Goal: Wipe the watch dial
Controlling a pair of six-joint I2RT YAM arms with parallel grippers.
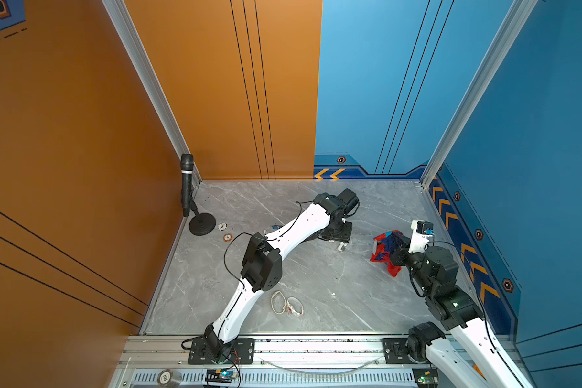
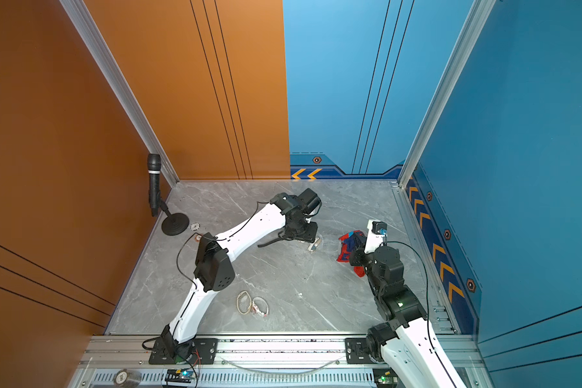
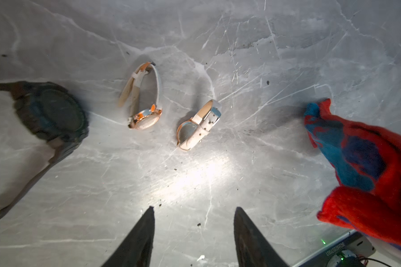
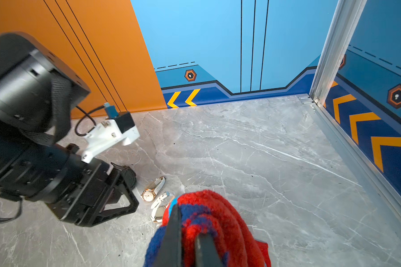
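Two small rose-gold watches with pale straps lie on the grey table: one watch [image 3: 148, 119] rests on its side, and the other watch [image 3: 192, 130] is closer to the cloth, its strap partly across its dial. A larger dark watch [image 3: 53, 111] lies to the left with its strap spread. My left gripper is open above the table, nothing between its fingers; the watches appear ahead of it in the left wrist view. On the right, my right gripper is shut on a red and blue cloth [image 4: 227, 218], which hangs bunched below and around the fingers.
A black microphone on a stand [image 1: 202, 223] is at the far left, near two small round items. Two pale loops [image 1: 286, 304] lie near the front edge. Open table lies behind the cloth and at the front middle.
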